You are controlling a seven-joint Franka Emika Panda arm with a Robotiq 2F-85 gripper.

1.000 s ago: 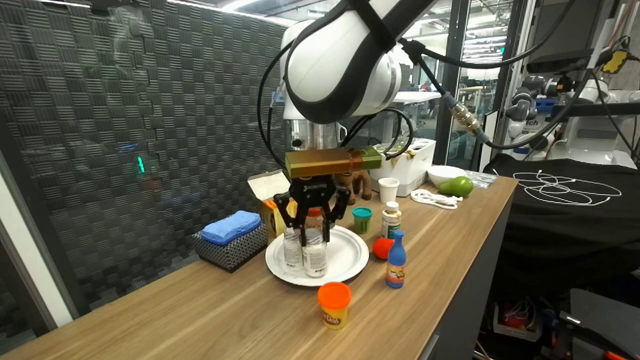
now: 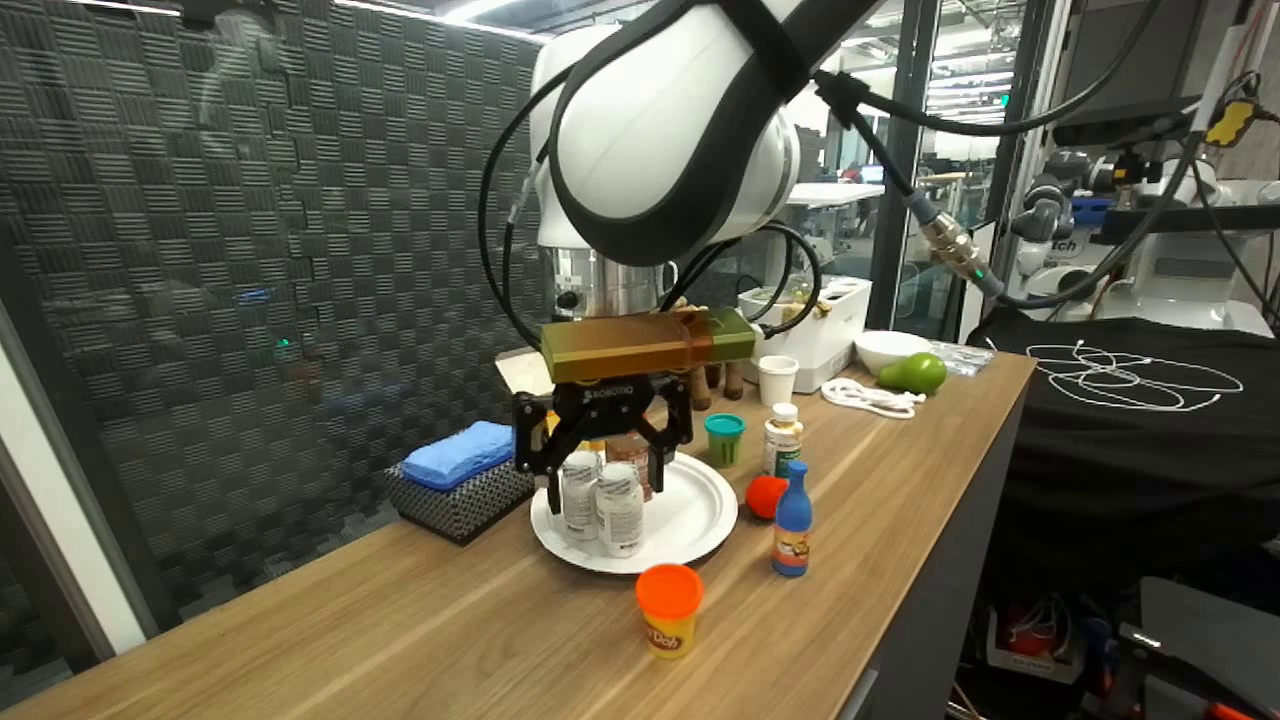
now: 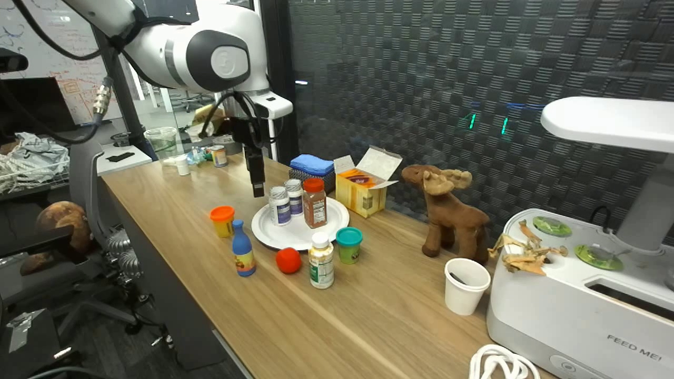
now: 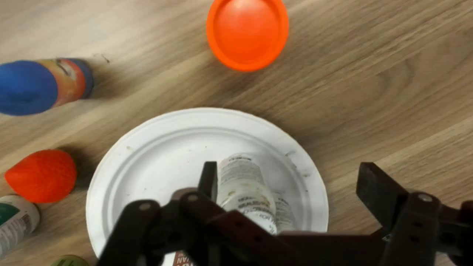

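Observation:
Two white bottles stand close together on the white plate, the front bottle (image 2: 620, 516) and the rear bottle (image 2: 579, 498). Beside them on the plate is a red-capped spice jar (image 3: 315, 205). My gripper (image 2: 605, 480) is open over the plate, its fingers well apart and holding nothing. In the wrist view, one finger (image 4: 208, 179) is close to the left side of a white bottle (image 4: 246, 190), while the other finger (image 4: 377, 190) hangs past the plate's right rim (image 4: 317, 190). The upper part of the bottles is hidden there by the gripper body.
Around the plate stand an orange-lidded tub (image 2: 669, 606), a blue bottle (image 2: 792, 522), a red ball-like item (image 3: 288, 260), a white-capped bottle (image 3: 320, 262) and a teal-lidded tub (image 3: 348, 243). An open yellow box (image 3: 361, 189) and a cloth-topped basket (image 2: 462, 480) lie behind. The table's left front is bare.
In exterior view 1 my gripper has moved left, and its fingers, earlier close together at the front white bottle, have spread apart. Both white bottles appear shifted slightly left.

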